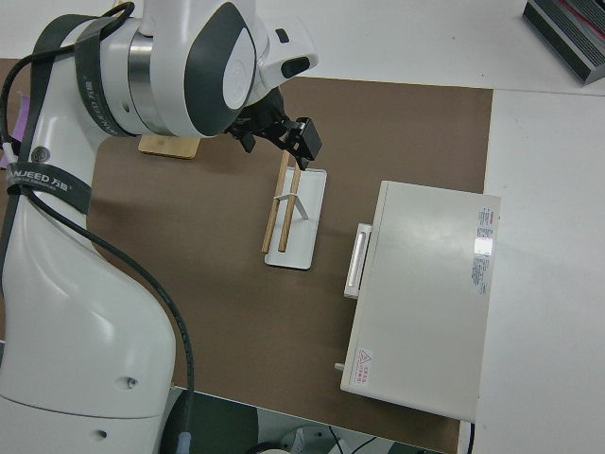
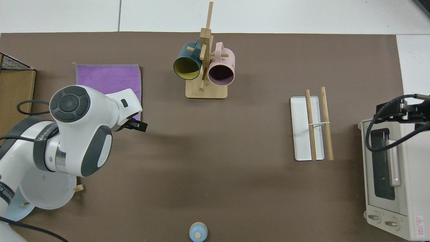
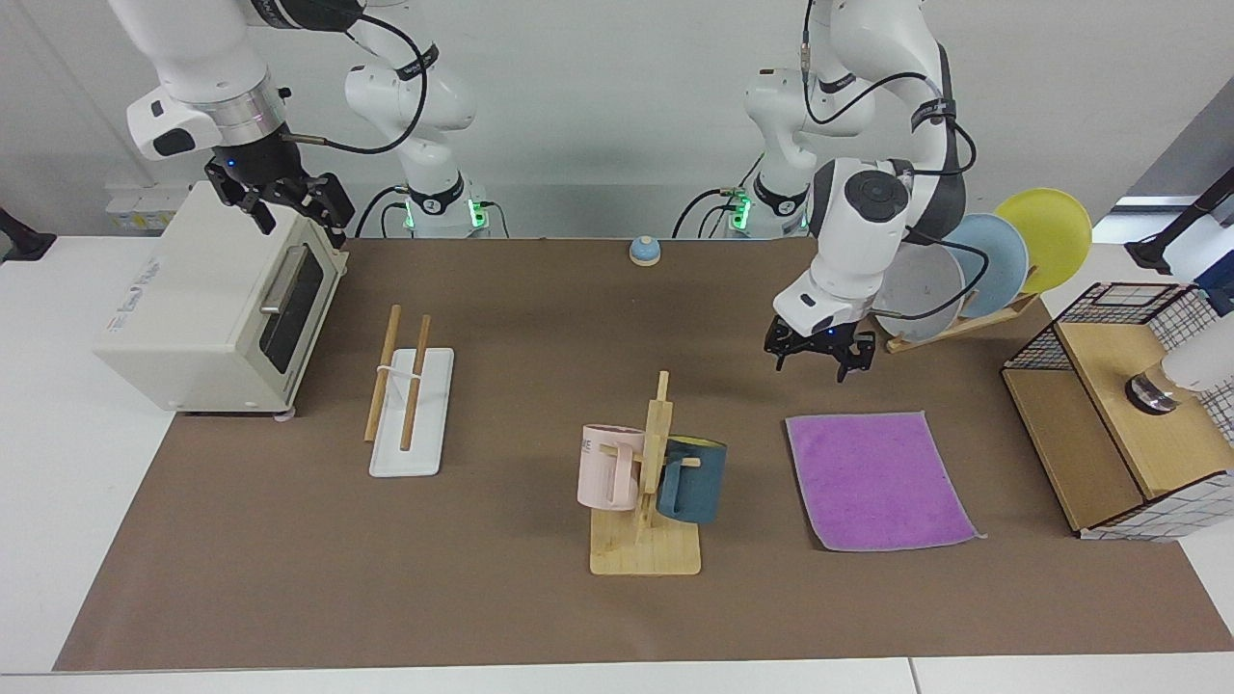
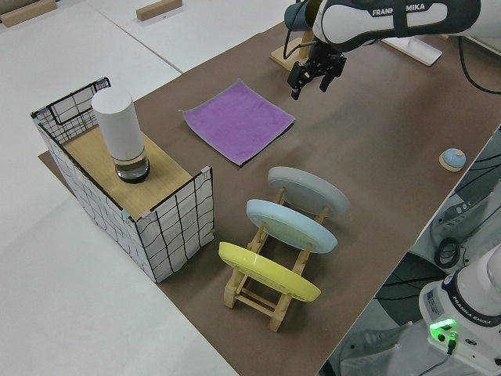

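One black gripper (image 2: 136, 124) is on the arm at the left of the top view, over the mat by the purple cloth (image 3: 879, 480); in the right view (image 4: 311, 82) its fingers point down, apart, with nothing seen between them. The other gripper (image 3: 285, 202) hangs above the white oven (image 3: 212, 320); in the front view (image 1: 301, 144) it shows at the top, and whether it is open or shut is unclear. A wooden mug tree (image 2: 206, 92) holds a teal mug (image 2: 182, 58) and a pink mug (image 2: 222, 64).
A white tray with two wooden sticks (image 2: 300, 133), a small blue object (image 2: 198, 232), a rack of grey, blue and yellow plates (image 4: 270, 274), and a wire-sided wooden shelf (image 4: 156, 188) with a white cylinder (image 4: 117, 125) stand around the mat. The middle is clear.
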